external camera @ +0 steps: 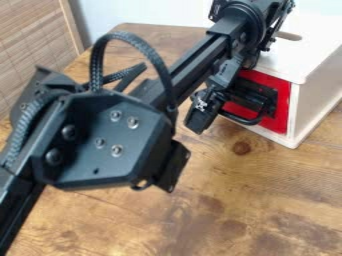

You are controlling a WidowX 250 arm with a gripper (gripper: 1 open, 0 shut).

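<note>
The black robot arm crosses the view from the lower left up to the top centre. Its gripper point(214, 105) is at the red front point(274, 118) of a white wooden box point(314, 90), by a black handle point(243, 118) on that front. The fingers are dark against dark, so I cannot tell whether they are open or shut, or whether they touch the handle.
The wooden table point(267, 215) is bare in front of the box and to the right of the arm. A woven panel point(30, 50) stands at the far left, with a pale wall behind the table.
</note>
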